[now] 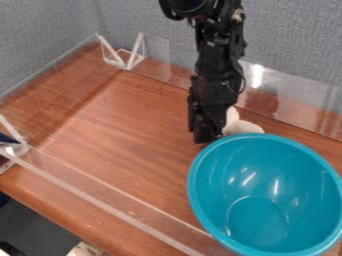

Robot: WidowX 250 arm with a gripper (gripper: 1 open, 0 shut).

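Note:
My black gripper (209,128) hangs low over the wooden table, just behind the large turquoise bowl (265,194). A pale cream object (242,126) lies behind the bowl, partly hidden by the gripper and the bowl's rim. From this view it is unclear whether the gripper touches that object or has anything between its fingers.
The left half of the wooden table (111,135) is clear. Clear panels line the table's edges, with white brackets (122,58) at the back left and at the left side. A grey padded wall (301,40) stands behind.

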